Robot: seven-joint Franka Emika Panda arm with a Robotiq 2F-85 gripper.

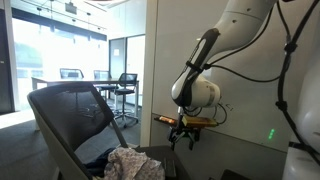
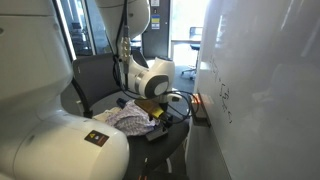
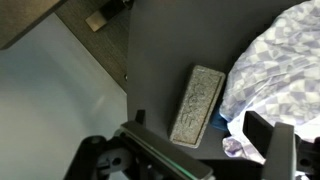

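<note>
A grey, speckled oblong block [image 3: 198, 105], like a board eraser, lies on the dark seat [image 3: 158, 60] in the wrist view. My gripper is open above it, one dark finger to each side of its near end, with nothing held. In exterior view 1 the gripper [image 1: 184, 136] hangs beside the whiteboard [image 1: 250, 105], above the seat. Beside the block lies a crumpled patterned cloth [image 3: 275, 80], also seen as a pale cloth [image 1: 130, 164]. Whether the fingertips touch the seat cannot be told.
The chair's backrest [image 1: 70, 115] rises on the left in exterior view 1. A narrow ledge [image 1: 163, 119] with something orange runs along the whiteboard's lower edge, close to the arm. Other chairs and a table stand far behind.
</note>
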